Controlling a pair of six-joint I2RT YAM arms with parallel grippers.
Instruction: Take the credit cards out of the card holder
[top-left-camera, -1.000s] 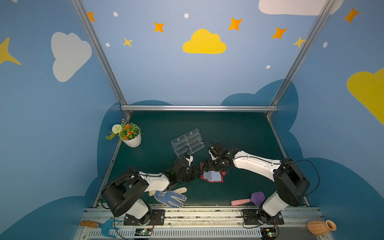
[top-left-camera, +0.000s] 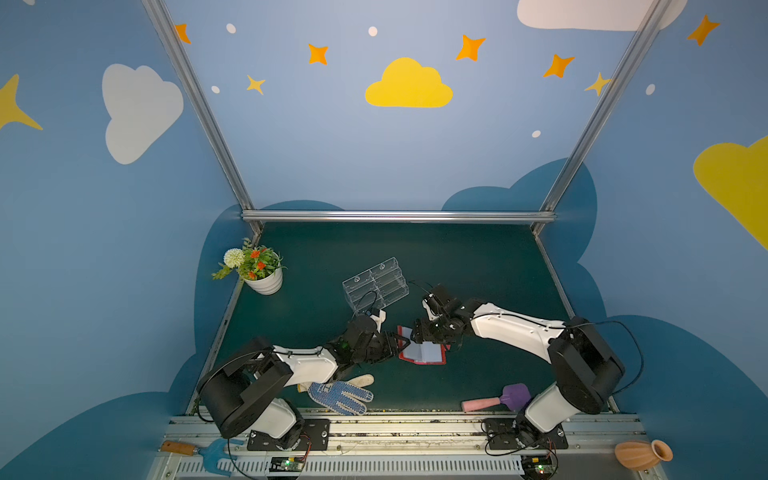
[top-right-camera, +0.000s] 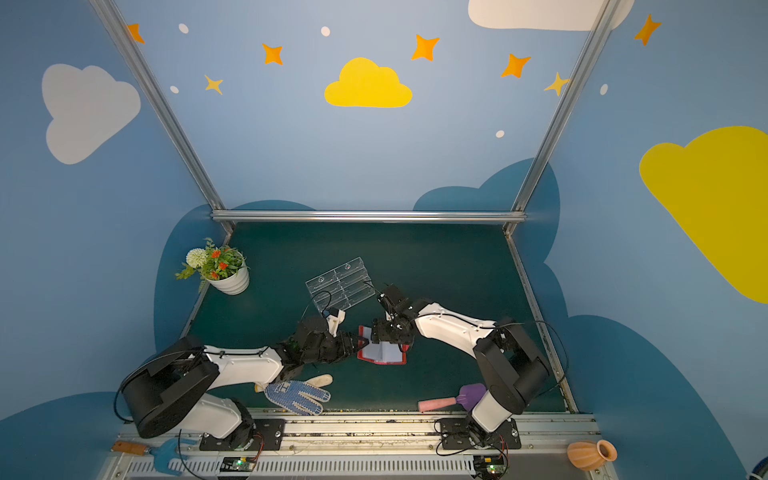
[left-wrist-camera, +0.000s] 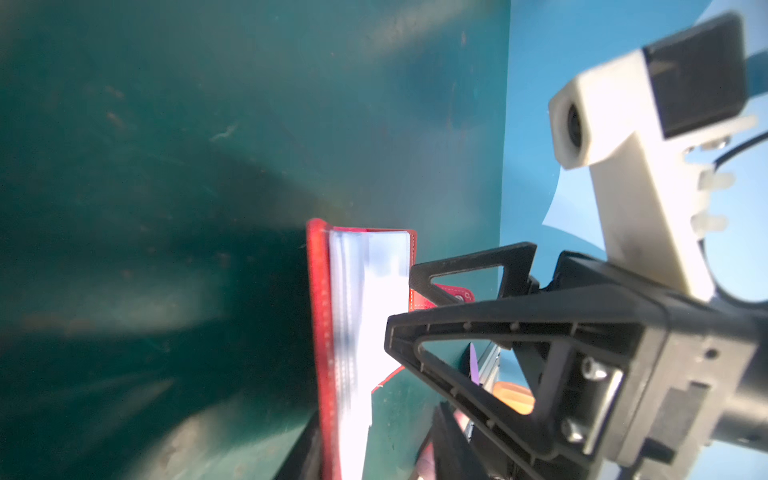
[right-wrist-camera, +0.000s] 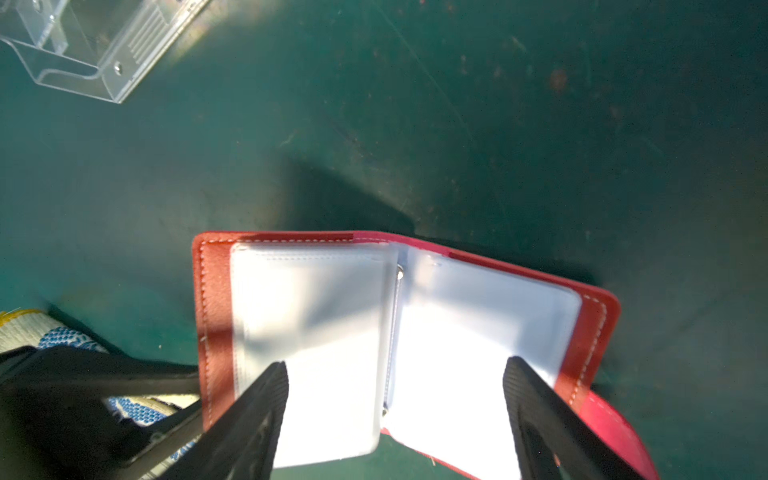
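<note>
An opened red card holder with white sleeves (right-wrist-camera: 312, 320) lies at the table's front middle; whether cards are in the sleeves cannot be told. My left gripper (top-left-camera: 400, 344) is at the holder's left edge, its fingertips apart either side of that edge in the left wrist view, where they are blurred. My right gripper is over the holder, open, its two fingertips wide apart above the sleeves, with nothing seen held between them.
A clear acrylic organiser (top-left-camera: 376, 284) stands behind the holder, a flower pot (top-left-camera: 264, 280) at back left. A dotted glove (top-left-camera: 336, 393) lies front left, a purple scoop (top-left-camera: 512, 397) front right. The back right table is clear.
My right gripper has shifted slightly to the right over the last second. The left gripper and the holder's left edge have moved a little leftward.
</note>
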